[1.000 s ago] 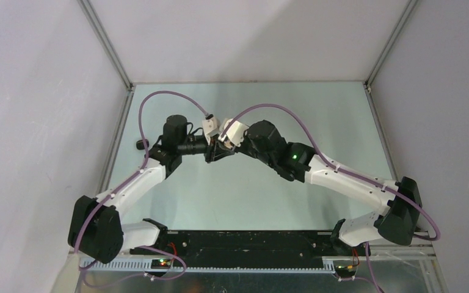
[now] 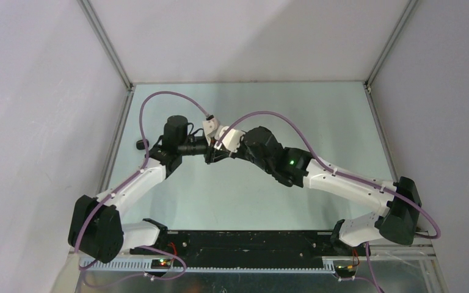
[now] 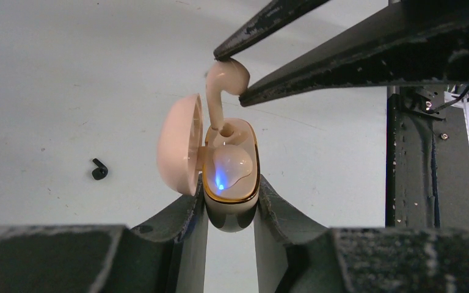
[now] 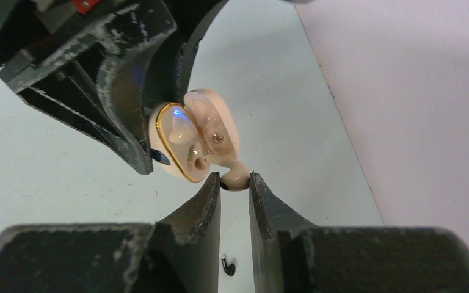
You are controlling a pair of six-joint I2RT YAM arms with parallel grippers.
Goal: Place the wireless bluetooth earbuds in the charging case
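Note:
The open pale-pink charging case [image 3: 177, 146] is clamped in my left gripper. One well holds a seated piece with a blue light [image 3: 226, 168]; the other well shows its hole. In my right gripper is a pink earbud, held by its head, its stem pointing to the empty well, with the tip at its opening in the left wrist view. Both grippers meet in the middle of the top view, where the case is mostly hidden by them.
A small black piece [image 3: 100, 171] lies on the pale table [image 2: 256, 201], apart from the grippers. A dark object [image 2: 141, 144] sits at the table's left, beside the left arm. The front and back right of the table are clear.
In the top view my right arm and wrist have shifted slightly toward the front of the table over the last second. The left arm is almost unchanged.

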